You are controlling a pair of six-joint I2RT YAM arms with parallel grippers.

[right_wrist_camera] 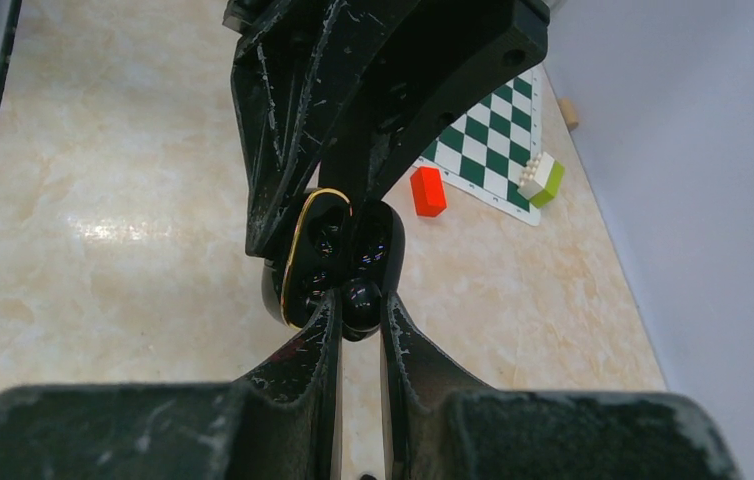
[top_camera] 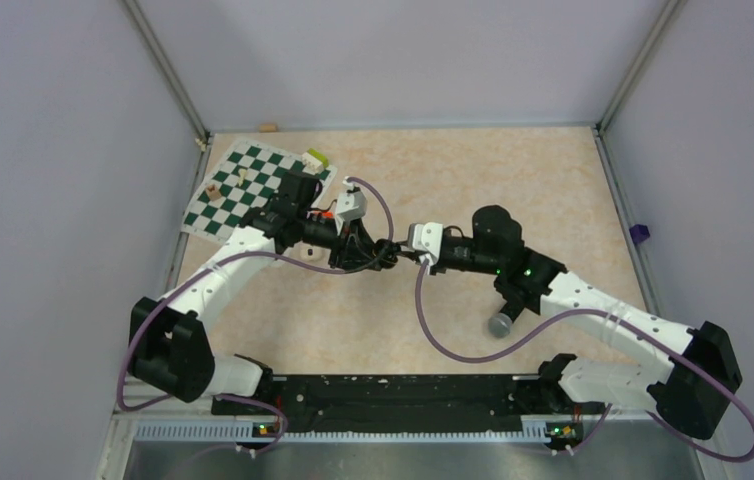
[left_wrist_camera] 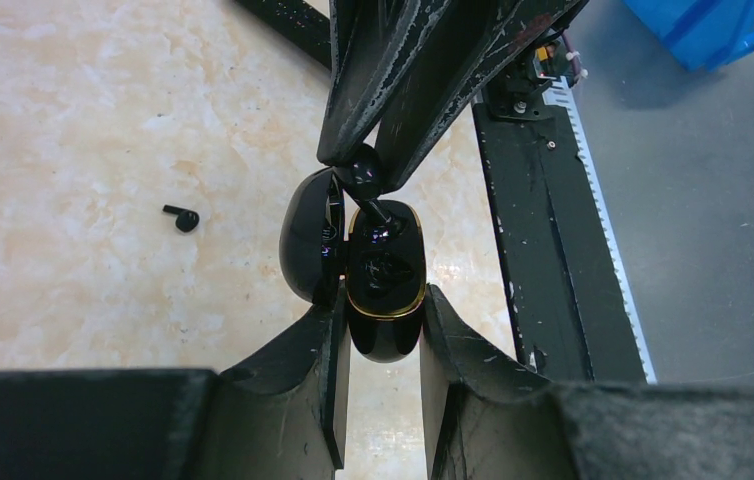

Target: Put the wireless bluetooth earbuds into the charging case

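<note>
The glossy black charging case [left_wrist_camera: 386, 262] stands with its lid [left_wrist_camera: 308, 237] swung open. It sits between the fingers of my left gripper, which is part open around it. My right gripper is shut on a black earbud [left_wrist_camera: 361, 172] by its rounded head. In the left wrist view, the earbud's stem points down into the case at one of its slots; how deep it sits cannot be told. A second black earbud [left_wrist_camera: 186, 220] lies loose on the table. From above, both grippers meet at the case [top_camera: 385, 254].
A green-and-white checkered board [top_camera: 253, 185] lies at the back left. Close to it are a red block [right_wrist_camera: 428, 191] and a white-and-green block [right_wrist_camera: 541, 180]. A dark cylinder with a grey end [top_camera: 500, 324] rests near the right arm. The back middle of the table is clear.
</note>
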